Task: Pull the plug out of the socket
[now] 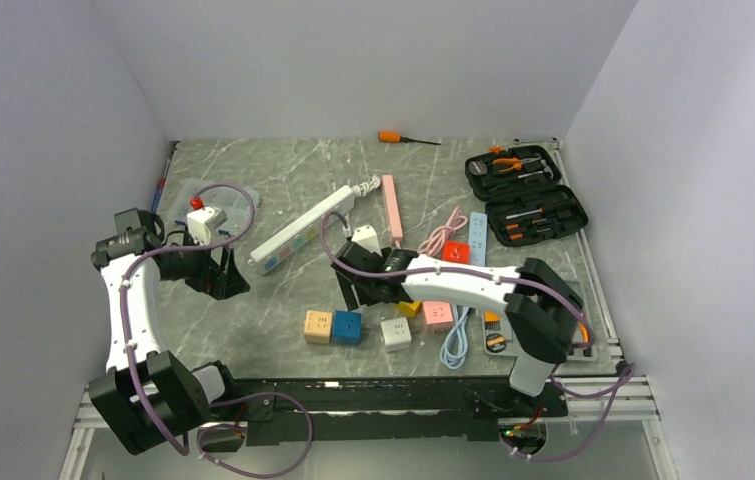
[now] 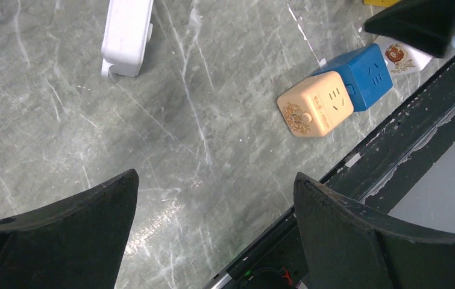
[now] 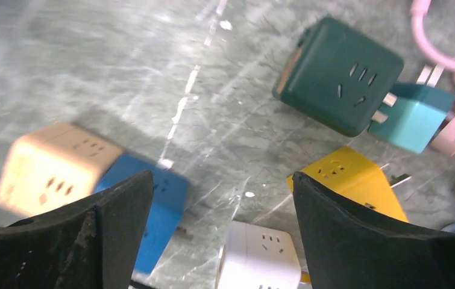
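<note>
My right gripper is open, its fingers apart, with nothing held. In the right wrist view, a dark green cube (image 3: pixel 340 75) with slots lies beyond the right finger, a teal piece (image 3: pixel 413 114) with metal prongs beside it. Behind the right finger shows a yellow cube (image 3: pixel 357 177) with prongs. The blue cube (image 3: pixel 152 198) and beige cube (image 3: pixel 59 162) lie side by side at left, the blue partly behind the left finger. A white cube (image 3: pixel 258 259) sits below the gap. On the table's left, my left gripper (image 1: pixel 225 282) is open and empty.
A white power strip (image 1: pixel 303 228) lies diagonally at the back left. Pink (image 1: pixel 391 212) and blue (image 1: pixel 478 238) strips with cords lie to the right, near an open black tool case (image 1: pixel 526 195). Bare table lies between the left gripper and the beige cube.
</note>
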